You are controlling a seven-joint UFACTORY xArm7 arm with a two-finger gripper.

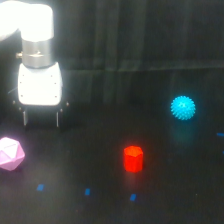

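My gripper [41, 119] hangs at the upper left of the camera view, its two thin fingers spread apart with only dark background between them. Below and left of it, partly cut off by the frame's edge, sits a pink faceted ball [10, 154]. A red block [133, 159] with angular sides rests right of centre in the lower half. Farther back on the right is a blue spiky ball [182, 108]. None of these three touches the gripper.
Small blue marks [87, 191] lie in a row on the dark table along the front, with another at the right edge. A dark curtain [120, 40] hangs behind. Bare table separates the three objects.
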